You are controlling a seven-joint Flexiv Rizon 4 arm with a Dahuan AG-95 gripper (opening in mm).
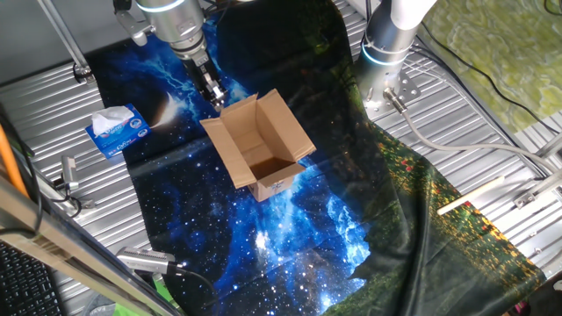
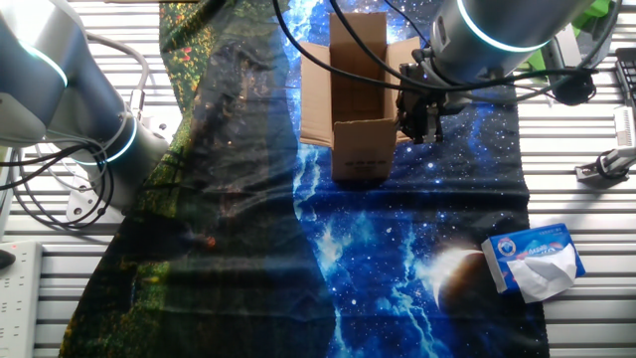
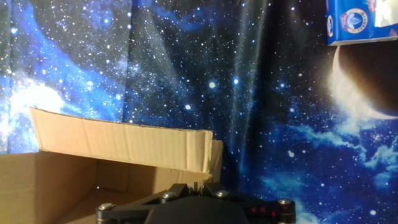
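Observation:
An open cardboard box (image 1: 263, 140) stands on the dark galaxy-print cloth, its flaps spread outward. No object shows in the visible part of its inside. My gripper (image 1: 217, 96) points down at the box's corner, close by one of the flaps. From the other side, the gripper (image 2: 421, 127) appears right beside the box (image 2: 363, 149). In the wrist view the fingers of my gripper are together, with nothing visible between them. A raised flap (image 3: 121, 140) lies just beyond them; whether they touch the box cannot be made out.
A blue tissue pack (image 1: 118, 132) lies at the cloth's edge, well apart from the box. The base of an arm (image 1: 386, 75) is fixed to the slatted metal table. Wrinkled cloth (image 2: 229, 229) leaves wide free room around the box.

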